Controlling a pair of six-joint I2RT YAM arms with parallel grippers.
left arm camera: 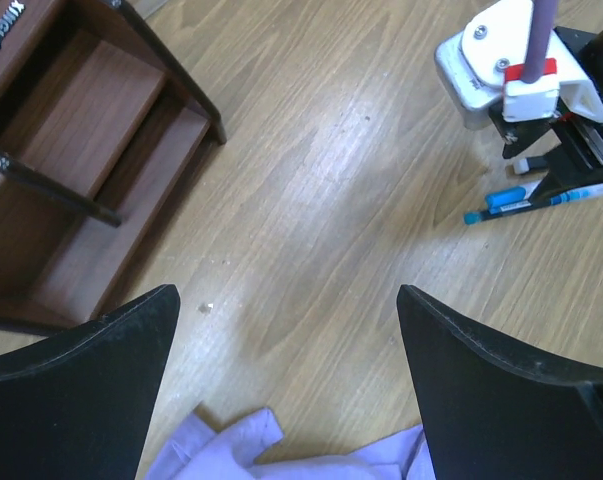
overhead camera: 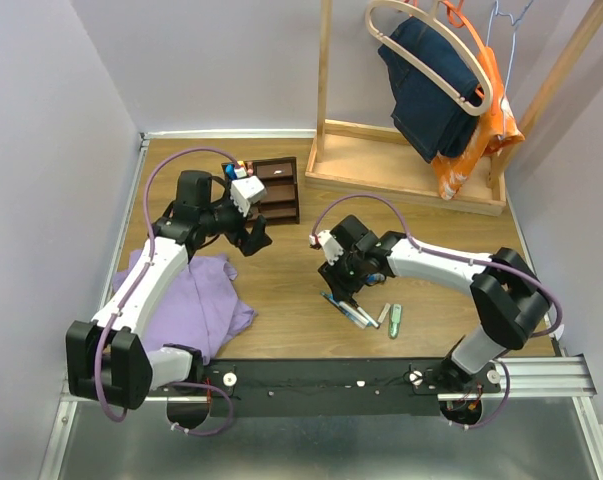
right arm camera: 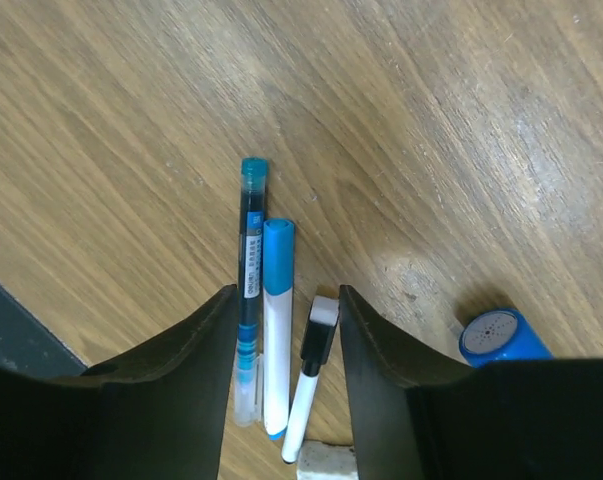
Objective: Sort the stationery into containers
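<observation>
Several pens lie side by side on the wooden floor in the right wrist view: a dark pen with a teal end, a white marker with a blue cap and a thinner white marker with a black cap. Over them is my right gripper, its fingers partly spread and nothing gripped. A blue cylinder lies at the lower right there. The brown organizer stands at the back left, holding upright pens in one compartment. Beside its front left, my left gripper is open and empty.
A green cutter and a small whitish block lie right of the pens. Purple cloth is spread at the left. A wooden rack with hanging clothes stands at the back right. The floor's middle is clear.
</observation>
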